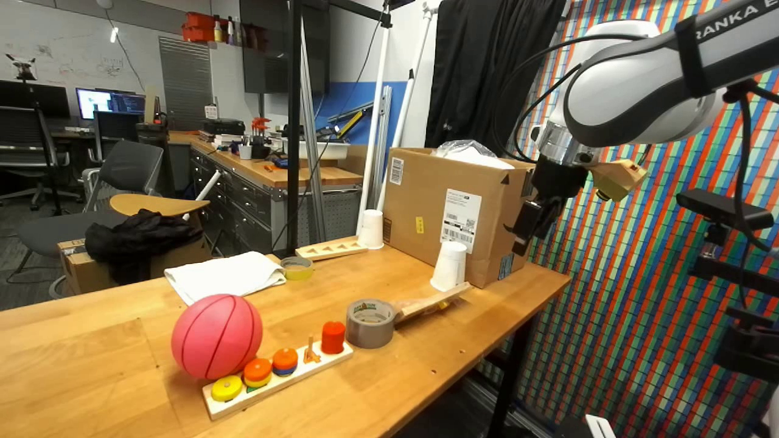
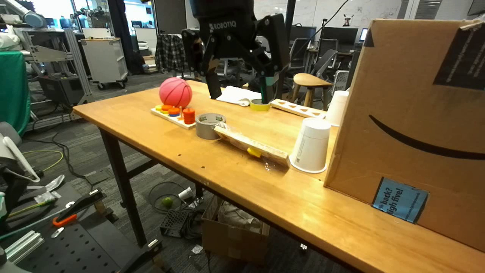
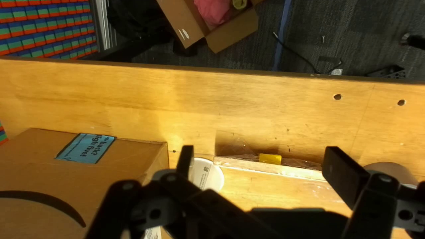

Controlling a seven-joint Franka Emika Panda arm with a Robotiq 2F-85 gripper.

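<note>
My gripper hangs in the air above the table, its fingers wide apart and nothing between them. In the wrist view, the table lies below the open gripper. Between the fingers in that view appears a pale wooden strip with clear plastic wrap and a yellow patch. This strip rests on the table, one end near the grey tape roll and the other near an upturned white cup. The left finger partly hides the cup in the wrist view.
A large cardboard box stands by the cup. Farther along are a pink ball, a peg board with coloured rings, a white cloth, a yellow tape roll and a notched wooden strip. The table's front edge strip is clear.
</note>
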